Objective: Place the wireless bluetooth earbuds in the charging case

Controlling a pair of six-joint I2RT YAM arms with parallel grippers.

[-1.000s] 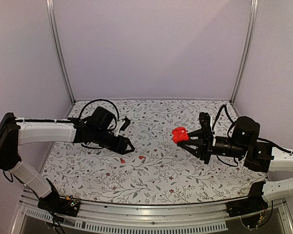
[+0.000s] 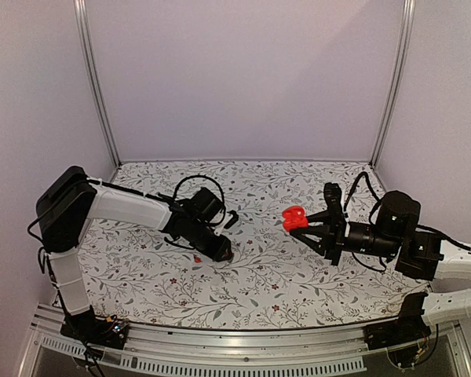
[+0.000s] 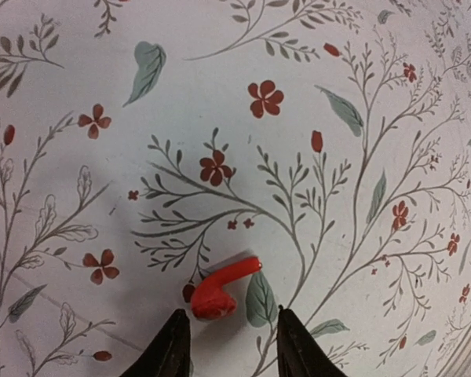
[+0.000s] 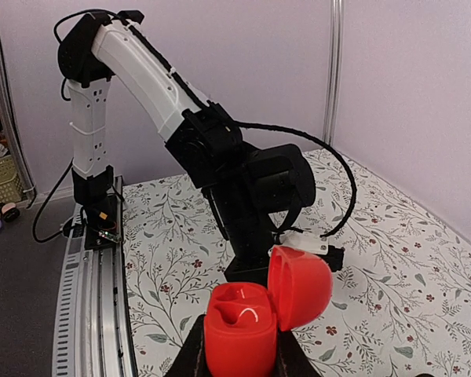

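Observation:
A red earbud (image 3: 213, 300) lies on the flowered mat just ahead of my left gripper, whose dark fingertips stand apart with nothing between them. From the top, that gripper (image 2: 224, 255) hides most of this earbud; a second red piece (image 2: 197, 258) lies a little to its left. My right gripper is shut on the red charging case (image 4: 237, 330), held up in the air with its lid (image 4: 302, 284) standing open. The same case (image 2: 293, 216) shows at the right in the top view.
The flowered mat (image 2: 259, 290) is clear at the back and front. Pale walls surround it at the back and sides, and a metal rail (image 2: 243, 334) runs along the front edge.
My left gripper has moved right and down over the earbud at the middle. My right gripper and the case have shifted slightly to the right.

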